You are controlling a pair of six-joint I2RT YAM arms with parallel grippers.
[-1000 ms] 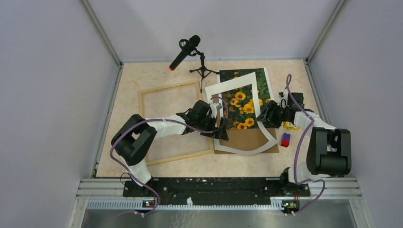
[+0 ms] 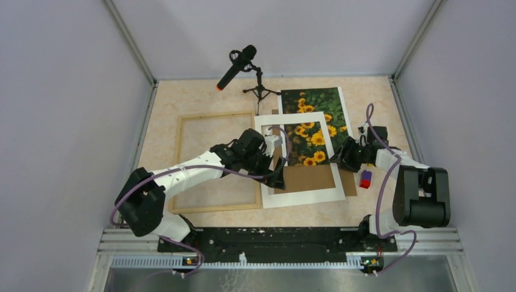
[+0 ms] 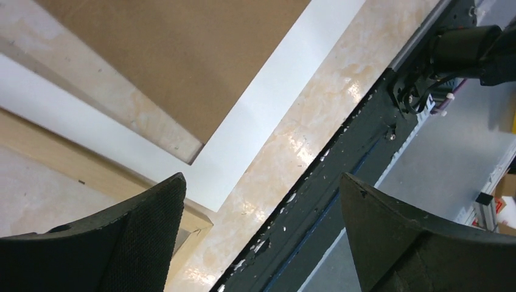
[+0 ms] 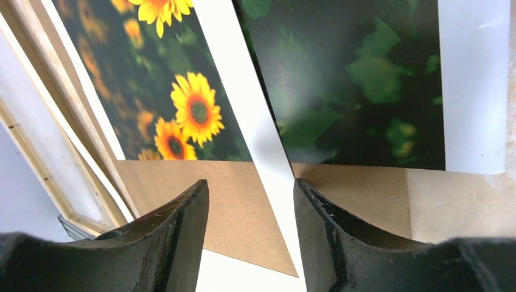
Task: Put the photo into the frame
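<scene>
A sunflower photo [image 2: 317,139] with white borders rests on a brown backing board [image 2: 304,180]. The white mat [image 2: 298,198] lies flat across both, offset toward the front left, so its right strip crosses the photo. On the left is the wooden frame [image 2: 222,210], its right bar running alongside the mat. My left gripper stands open above the mat's front-left corner, nothing between its fingers. At the mat's right strip, my right gripper has its fingers apart; the strip [image 4: 268,146] runs down past the right fingertip, and contact there is unclear.
A microphone on a small tripod [image 2: 259,85] stands behind the boards. Close to the right arm lies a red and purple block [image 2: 365,179]. Bare table shows in front of the mat and at the back left.
The mat was bent and sat farther back right; it has come down flat toward the front left. The wooden frame shifted slightly left. My left gripper moved left and forward; the right lowered slightly.
</scene>
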